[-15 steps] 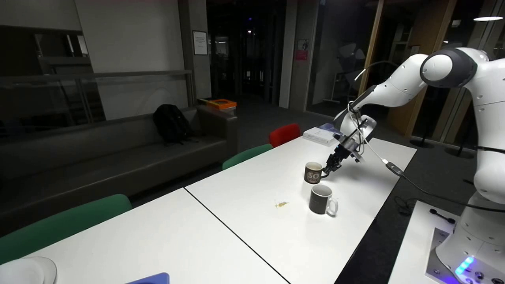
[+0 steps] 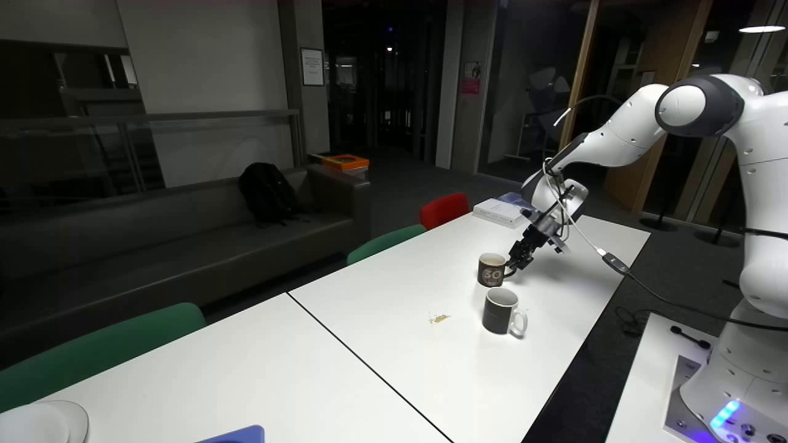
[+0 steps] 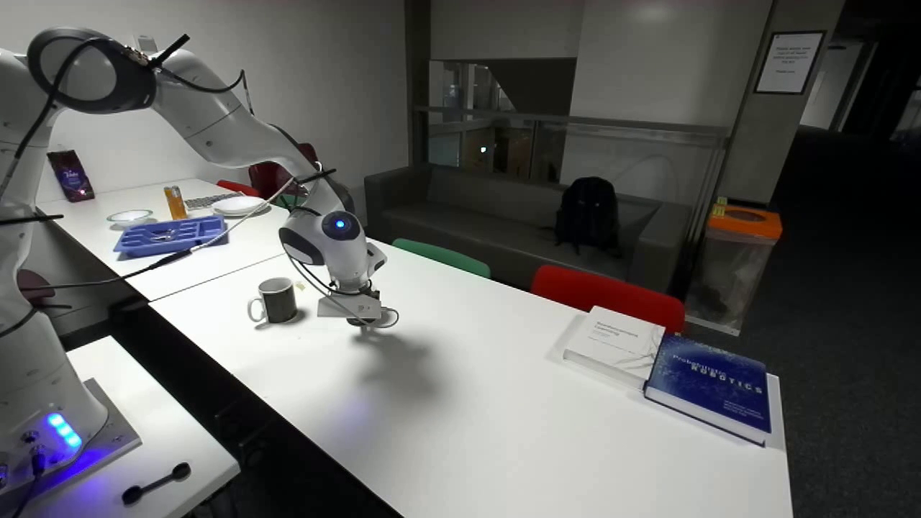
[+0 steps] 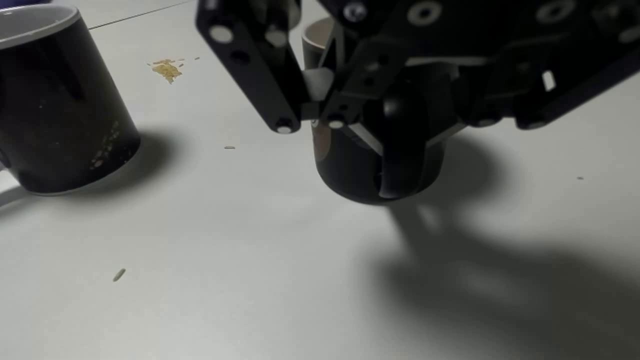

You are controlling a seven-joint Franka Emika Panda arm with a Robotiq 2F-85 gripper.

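A dark mug (image 2: pixel 491 271) marked "30" appears upright on the white table (image 2: pixel 414 266), its handle turned toward my gripper (image 2: pixel 513 264). Seen from the wrist, the fingers are closed in on the mug's black handle (image 4: pixel 400 177), with a finger to either side. The fingers and linkage cover much of the mug's body and rim there. A second mug (image 2: pixel 500 310), dark outside and pale inside with a white handle, stands apart, nearer exterior view 1's camera. In exterior view 2 the hand hides nearly all of the held mug.
Yellowish crumbs (image 4: pixel 167 70) lie on the table near the mugs. A white book (image 3: pixel 614 338) and a blue book (image 3: pixel 709 384) rest at one end; a blue tray (image 3: pixel 170 234) sits toward the other. Bare tabletop separates the hand from the books.
The "30" mug has shifted slightly to the right in exterior view 1, closer in against the fingers. The arm is almost unmoved, and the second mug stands where it was.
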